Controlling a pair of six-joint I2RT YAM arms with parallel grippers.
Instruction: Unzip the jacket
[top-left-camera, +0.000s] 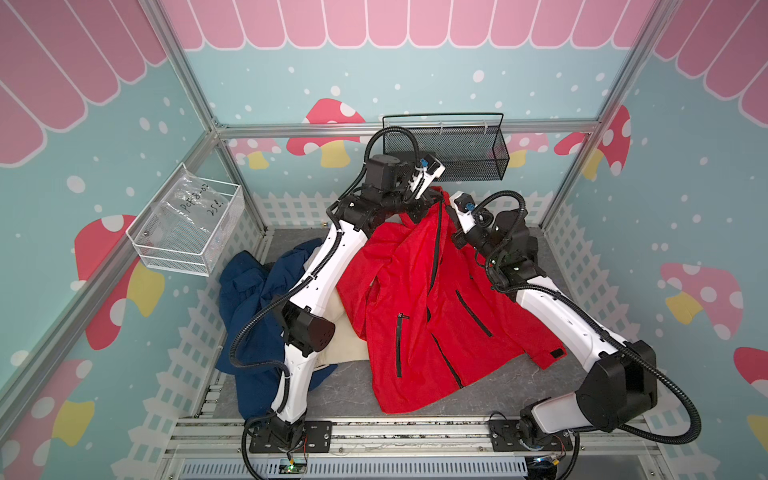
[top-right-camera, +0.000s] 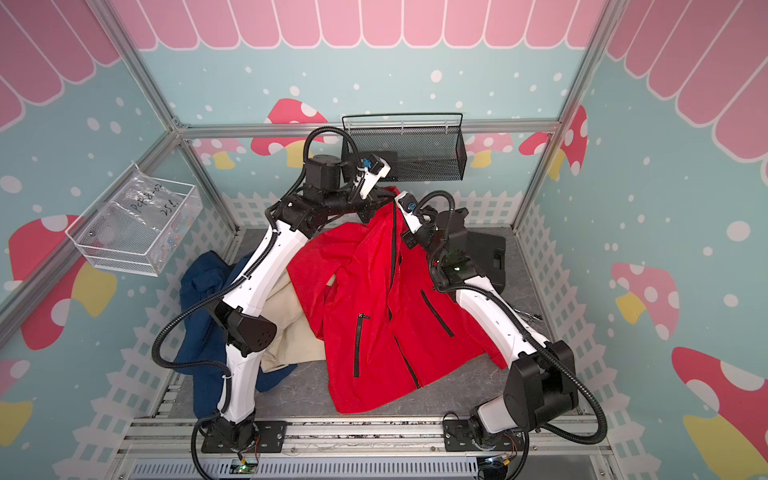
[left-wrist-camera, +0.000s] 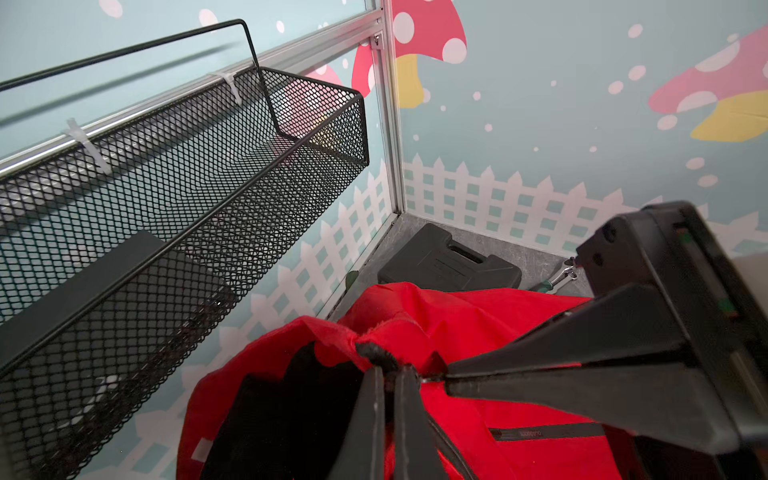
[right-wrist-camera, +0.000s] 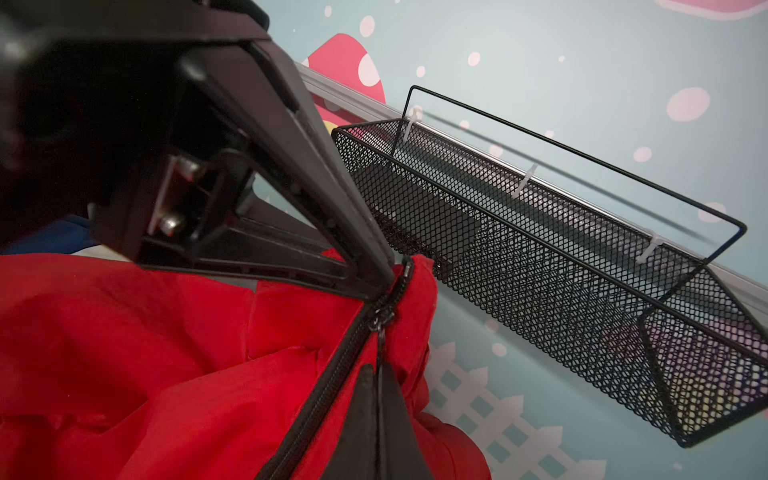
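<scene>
The red jacket (top-left-camera: 412, 320) lies spread on the table, its collar end drawn up between the two grippers. Its black zipper (right-wrist-camera: 332, 392) runs up to the collar, and the slider (right-wrist-camera: 381, 318) sits close to the top end. My left gripper is shut on the jacket's collar edge at the zipper's top. In the right wrist view, my right gripper is shut on the thin dark pull tab (right-wrist-camera: 381, 344) hanging from the slider. The two grippers' tips almost meet.
Behind the collar, a black mesh basket (top-left-camera: 452, 152) hangs on the back wall, near both grippers. Blue clothing (top-left-camera: 248, 320) and a cream garment (top-left-camera: 345, 340) lie at left. A black case (left-wrist-camera: 448, 260) and a metal tool (left-wrist-camera: 560, 276) rest behind the right arm.
</scene>
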